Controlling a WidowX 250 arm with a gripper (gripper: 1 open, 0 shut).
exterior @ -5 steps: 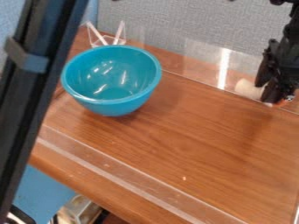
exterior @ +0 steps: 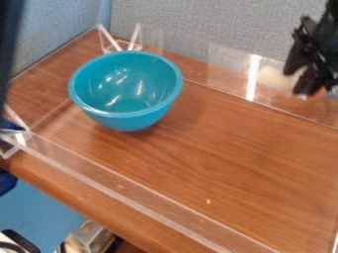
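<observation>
My black gripper (exterior: pixel 309 61) is at the upper right, in front of the grey back wall, shut on a small pale object (exterior: pixel 275 77) with some orange showing below it. The object is partly hidden by the gripper and blurred. A turquoise bowl (exterior: pixel 126 91) sits on the wooden table (exterior: pixel 211 178) at the left.
Clear plastic edging (exterior: pixel 251 77) runs along the back and left of the table. White crossed pieces (exterior: pixel 119 40) stand behind the bowl. The middle and front of the table are clear.
The gripper has risen with the pale object. The large black arm section at the left has mostly moved out of view.
</observation>
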